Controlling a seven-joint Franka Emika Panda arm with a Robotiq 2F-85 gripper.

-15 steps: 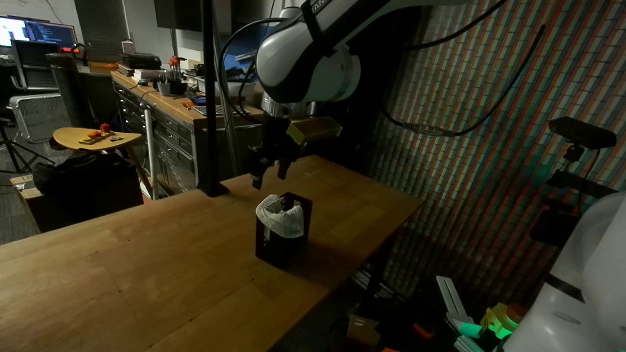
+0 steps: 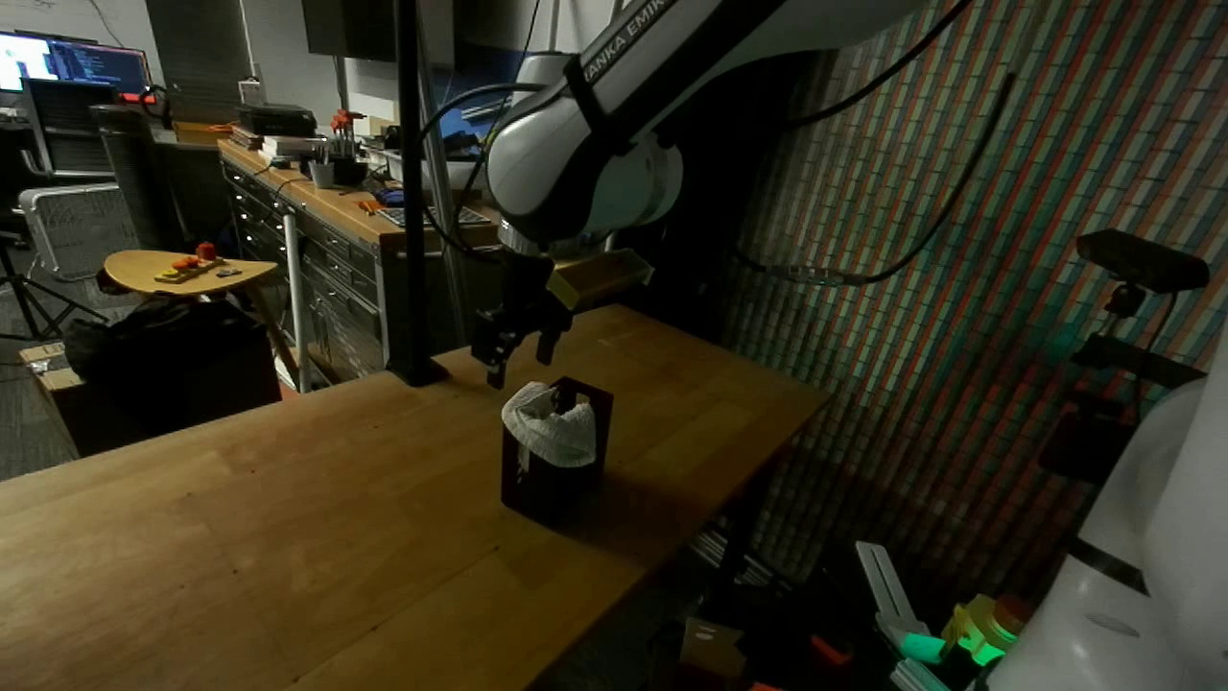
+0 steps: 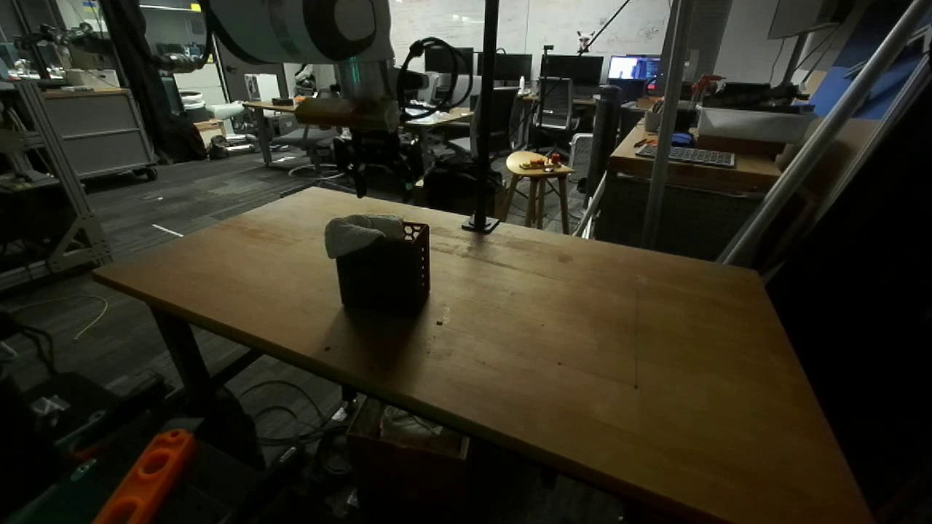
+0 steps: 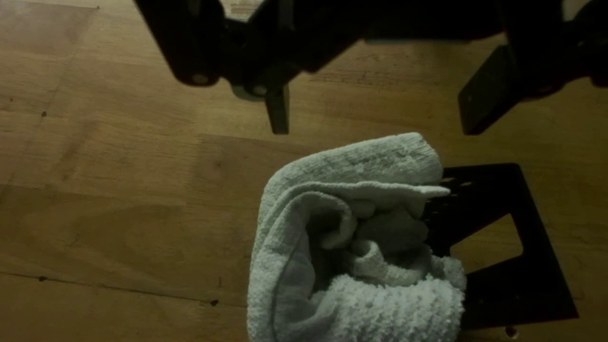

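A whitish towel [image 2: 553, 424] is bunched in the top of a black box [image 2: 547, 489] on the wooden table, with folds draped over the rim. Seen from the wrist, the towel [image 4: 353, 165] lies below the gripper, whose fingers are spread wide with only bare table between them. In the first exterior view my open gripper [image 2: 520, 369] hangs above the table just beyond the box, apart from the towel. The second exterior view has the towel [image 3: 358, 234] overhanging one side of the box [image 3: 384, 278]. The box's interior is mostly hidden by cloth.
Around the box the wooden table [image 3: 568, 323] is bare. A black upright post [image 2: 409, 230] stands at the table's far edge, left of the gripper in the first exterior view. A small stool [image 2: 184, 273] and a workbench [image 2: 334, 213] are beyond the table.
The arm has shifted slightly left and lower in the first exterior view, bringing the gripper a little down. The box and towel have stayed in place.
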